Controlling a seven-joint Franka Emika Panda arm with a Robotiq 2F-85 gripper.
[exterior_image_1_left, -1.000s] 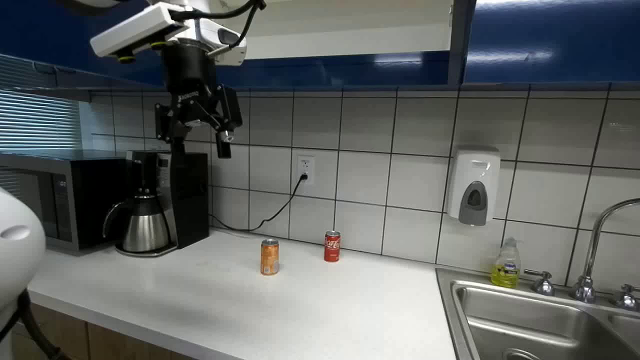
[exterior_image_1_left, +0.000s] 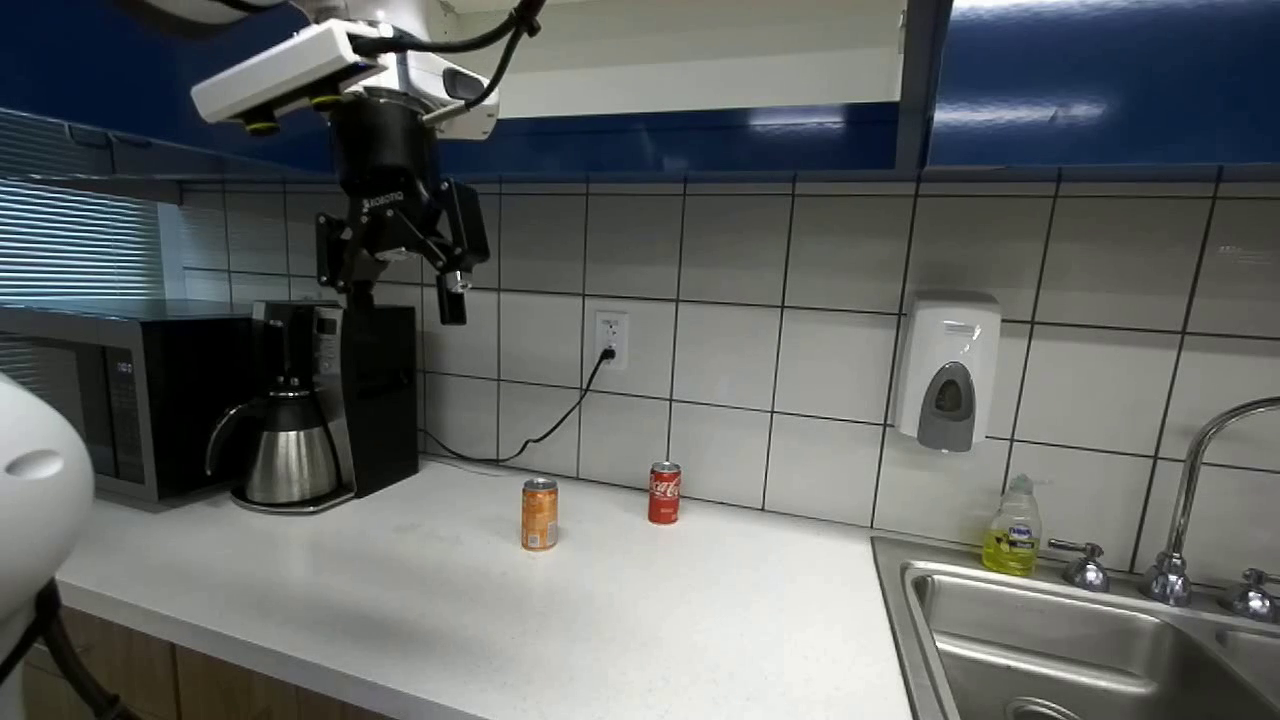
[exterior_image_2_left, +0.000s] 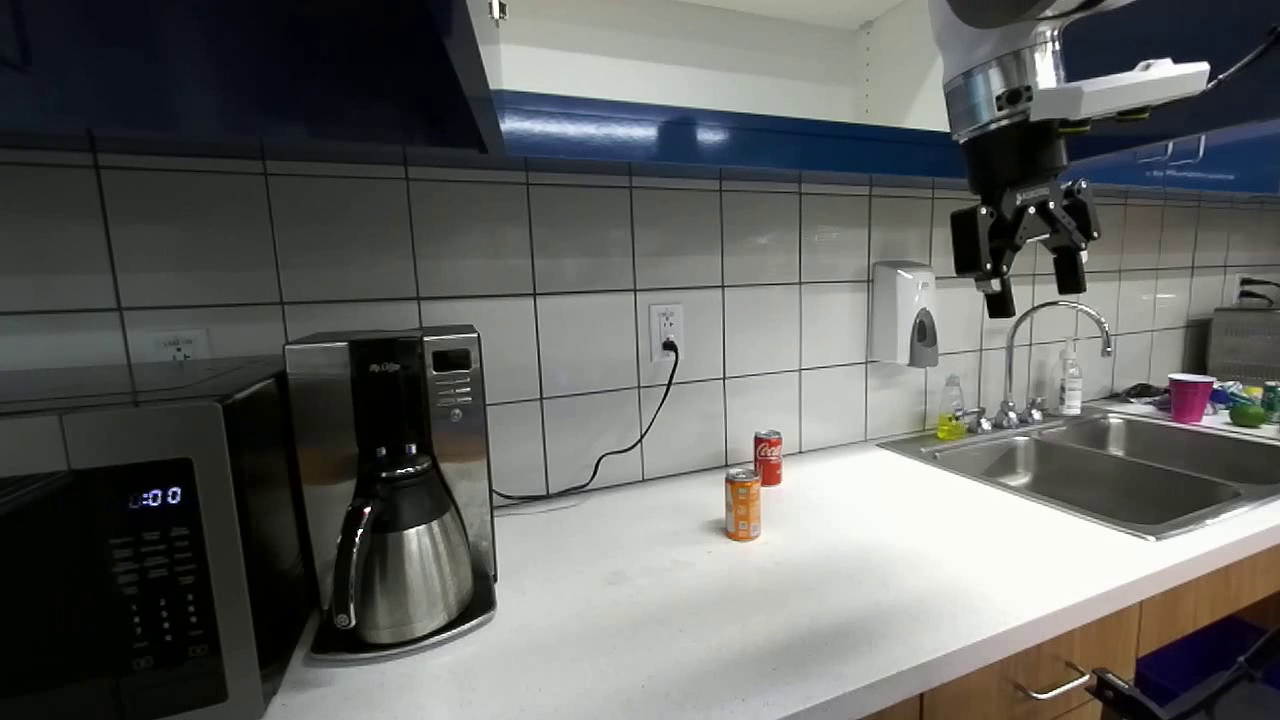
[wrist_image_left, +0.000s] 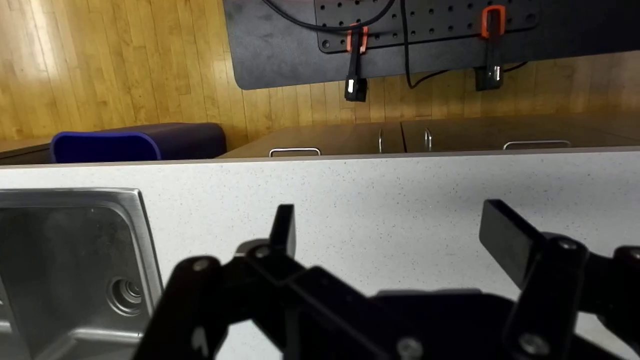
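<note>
My gripper (exterior_image_1_left: 405, 302) hangs high over the counter, its fingers wide apart and empty. In the second exterior view the gripper (exterior_image_2_left: 1034, 298) appears at the upper right, well above the worktop. An orange can (exterior_image_1_left: 540, 516) stands upright on the white counter, far below it. Closer to the tiled wall, a red Coca-Cola can (exterior_image_1_left: 663, 493) is upright too. Both the orange can (exterior_image_2_left: 743, 505) and the red can (exterior_image_2_left: 768, 458) stand clear of the gripper. Between the fingers the wrist view has only bare counter; neither can shows there.
A coffee maker (exterior_image_2_left: 450, 360) and a microwave (exterior_image_2_left: 144, 540) occupy one end of the counter. At the other are a steel sink (exterior_image_1_left: 1056, 648), a faucet (exterior_image_1_left: 1188, 480) and a soap bottle (exterior_image_1_left: 1014, 534). Blue cabinets (exterior_image_1_left: 696, 142) overhang the back. The counter's front is clear.
My gripper has shifted slightly down and to the right in the first exterior view, still open. Both cans are where they were.
</note>
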